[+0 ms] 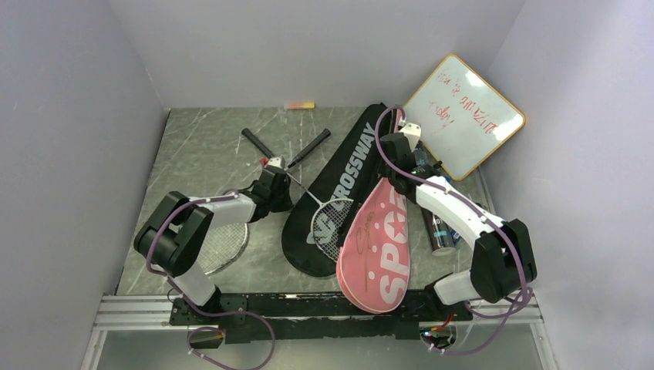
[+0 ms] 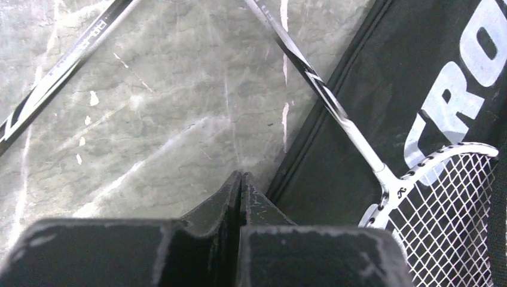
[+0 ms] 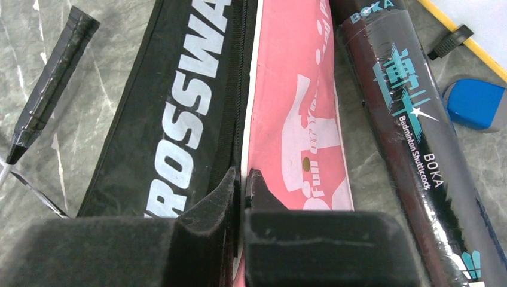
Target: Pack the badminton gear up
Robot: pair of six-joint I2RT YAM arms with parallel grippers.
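Observation:
My left gripper is shut with nothing between its fingertips, low over the marble table. The edge of the black Crossway bag (image 2: pixel 311 203) runs just to the right of those fingers, outside them. Across that bag lies a racket (image 2: pixel 359 143), its head on the fabric and its shaft clear of the left gripper. The second racket (image 1: pixel 224 245) lies at the left, partly under the left arm. My right gripper is shut on the pale edge of the pink bag (image 3: pixel 293 119), which lies over the black bag's right side.
To the right stands the shuttlecock tube (image 3: pixel 412 131), lying flat near a blue object (image 3: pixel 474 103). A whiteboard (image 1: pixel 466 116) leans at the back right, and an eraser-like block (image 1: pixel 299 105) sits at the back edge. Bare table shows between the racket handles and the left wall.

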